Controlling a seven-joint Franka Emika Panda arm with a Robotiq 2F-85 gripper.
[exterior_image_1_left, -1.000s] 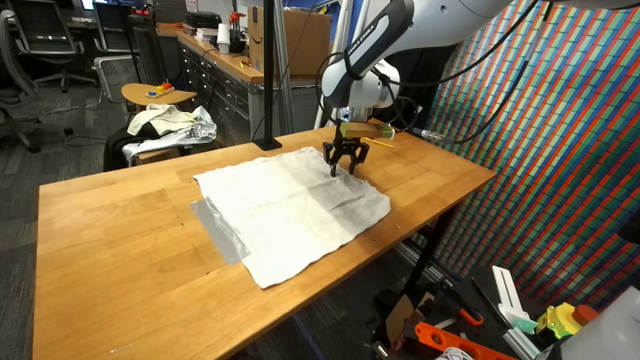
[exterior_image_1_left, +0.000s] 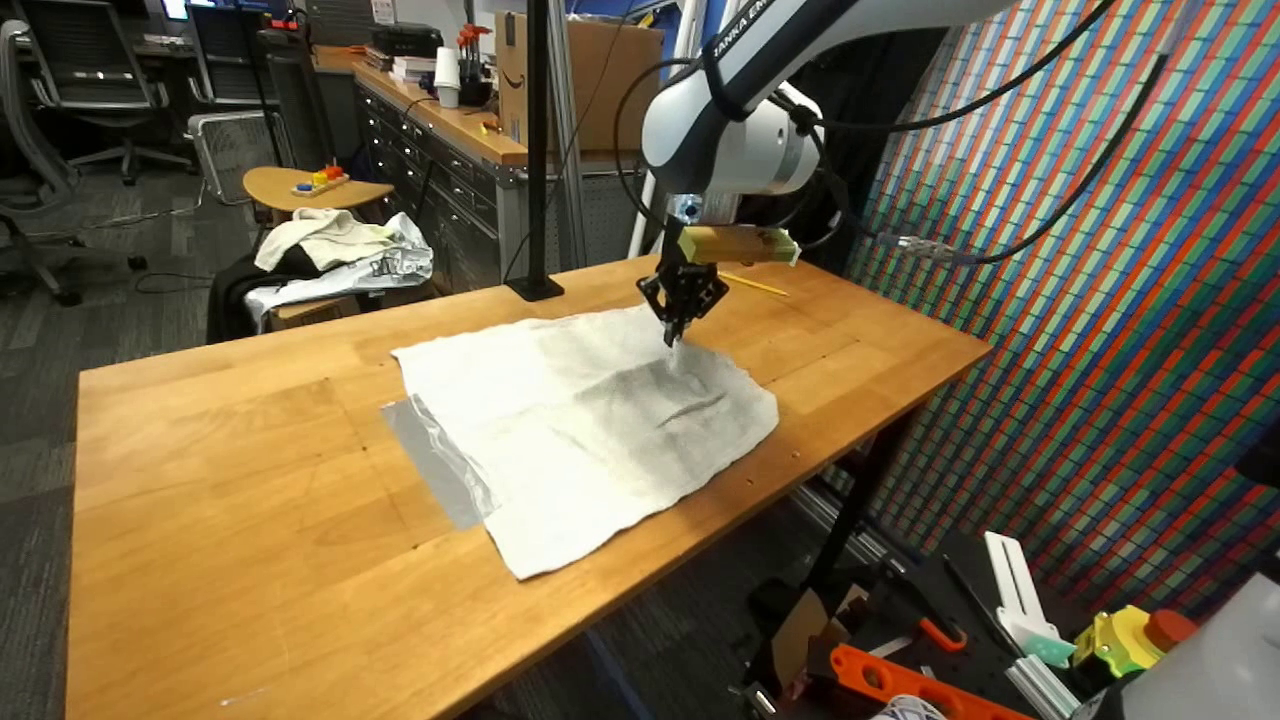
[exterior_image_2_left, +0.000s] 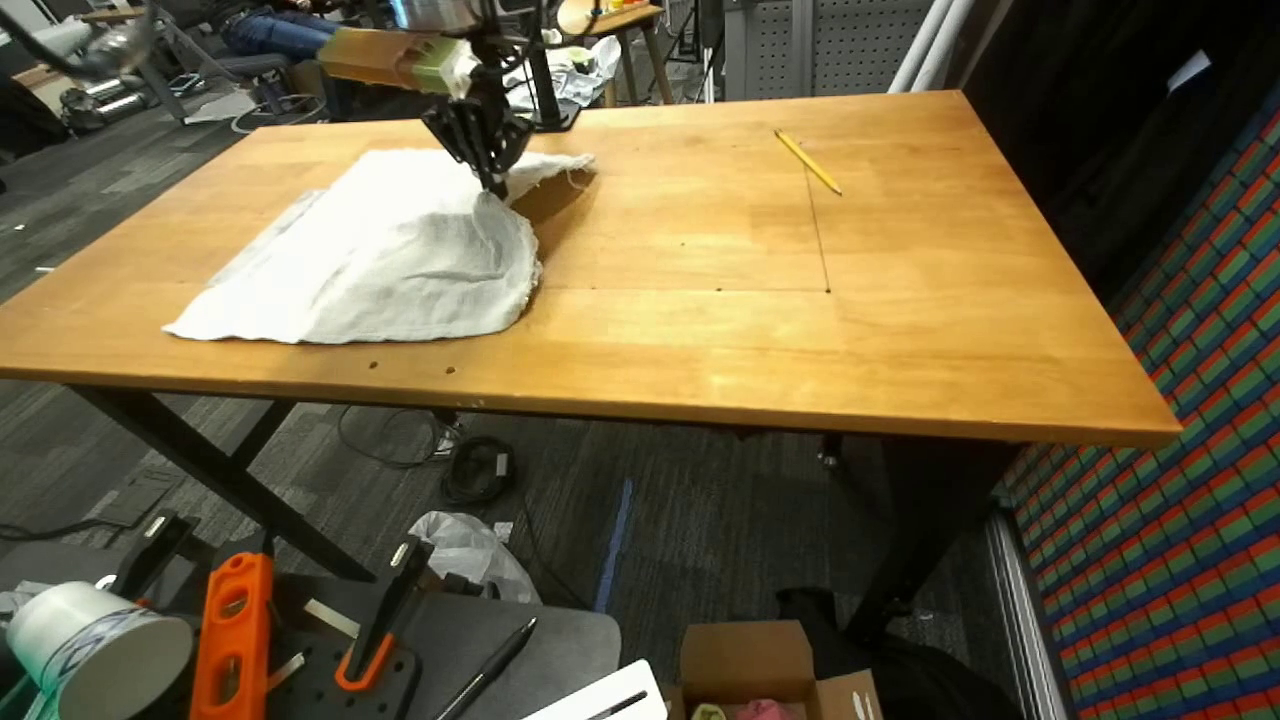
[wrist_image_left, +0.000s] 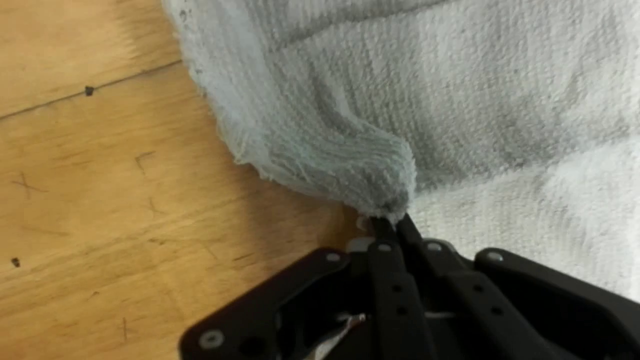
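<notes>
A white cloth (exterior_image_1_left: 564, 420) lies spread on the wooden table, its right-hand part greyish in exterior view 1. My gripper (exterior_image_1_left: 674, 340) is shut on a pinch of the cloth's edge, drawing it up off the table. In the wrist view the gathered cloth (wrist_image_left: 360, 168) rises to the shut fingertips of the gripper. From exterior view 2, the gripper (exterior_image_2_left: 494, 190) grips the cloth (exterior_image_2_left: 360, 252) along its right side, where it stands raised, with shadow on the wood beneath.
A grey, shiny flat sheet (exterior_image_1_left: 438, 468) sticks out from under the cloth's left side. A yellow pencil (exterior_image_2_left: 809, 162) rests on the table, apart from the cloth. Bare wood surrounds the cloth, and a black post (exterior_image_1_left: 535, 180) stands at the back edge.
A second ago the fingers were apart over the cloth. Now they are shut on its edge, the pinched part is lifted, and the gripper has shifted slightly left.
</notes>
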